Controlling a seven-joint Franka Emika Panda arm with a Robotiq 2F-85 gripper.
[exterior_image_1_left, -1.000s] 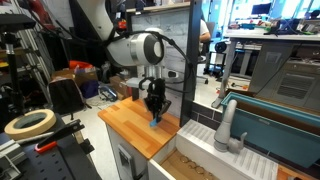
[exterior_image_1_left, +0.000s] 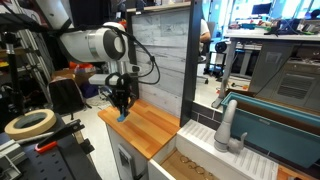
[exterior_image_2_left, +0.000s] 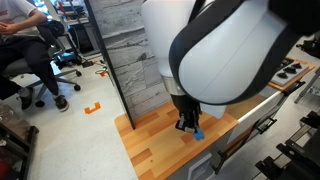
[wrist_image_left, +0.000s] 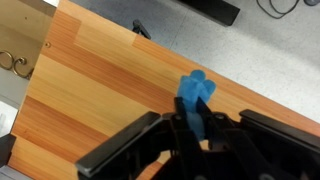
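A small blue object (wrist_image_left: 195, 92) with a lumpy, cloth-like outline sticks out from between the dark fingers in the wrist view. My gripper is shut on it. Exterior view 1 has the gripper (exterior_image_1_left: 122, 111) over the left end of the wooden countertop (exterior_image_1_left: 155, 130), the blue object (exterior_image_1_left: 121, 118) hanging below. From the other side, the blue object (exterior_image_2_left: 198, 135) shows under the gripper (exterior_image_2_left: 190, 122), near the counter's edge above the cabinet fronts. Whether it touches the wood, I cannot tell.
A white upright fixture (exterior_image_1_left: 227, 130) stands right of the wooden top, before a long teal-lined basin (exterior_image_1_left: 270, 135). An open drawer (exterior_image_1_left: 192, 165) juts out in front. A grey plank wall (exterior_image_1_left: 165, 70) borders the back. The wood around the gripper is clear.
Across the last second the arm has swung left along the countertop, from near its right part to its left end. The blue object has travelled with the gripper.
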